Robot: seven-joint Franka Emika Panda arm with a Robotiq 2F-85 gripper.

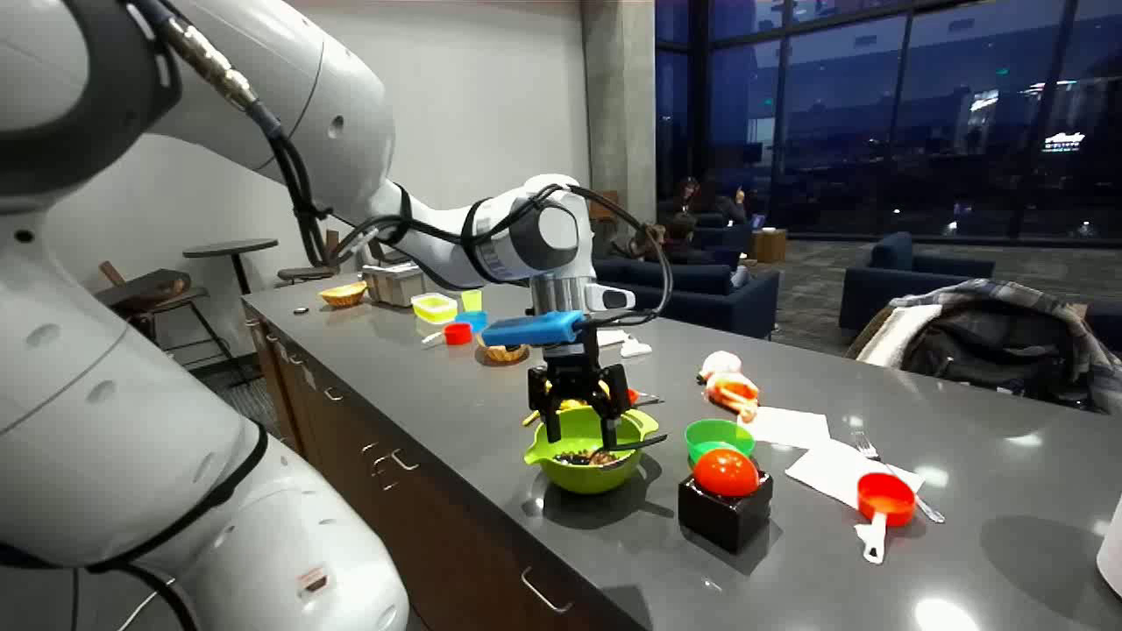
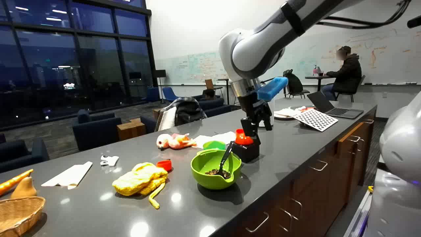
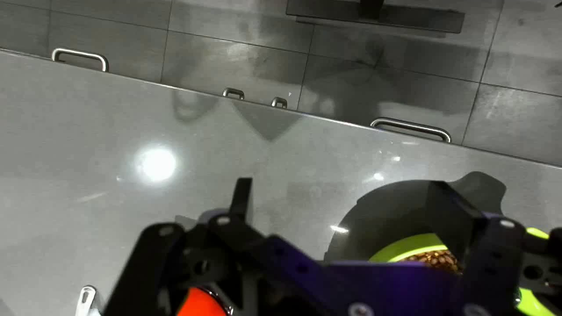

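My gripper (image 1: 581, 436) points down with its fingers wide apart and nothing between them. In the wrist view bare counter shows between the fingertips, with the light-green bowl (image 3: 405, 248) low on the right and the red dome (image 3: 200, 303) low on the left. The bowl (image 2: 215, 181) holds brown beans (image 3: 434, 260). A black-handled utensil (image 2: 225, 156) leans in it, handle above the rim. Beside the bowl, a black box (image 1: 726, 515) carries the red-orange dome (image 1: 726, 473). My fingers hide part of the bowl in the wrist view.
A green cup (image 1: 720, 436), a red measuring cup (image 1: 885, 499), a fork (image 1: 869, 448) and paper (image 1: 836, 473) lie beyond the box. A yellow cloth (image 2: 140, 179) and a pink toy (image 2: 173, 141) are near the bowl. The counter by its drawer-side edge is clear.
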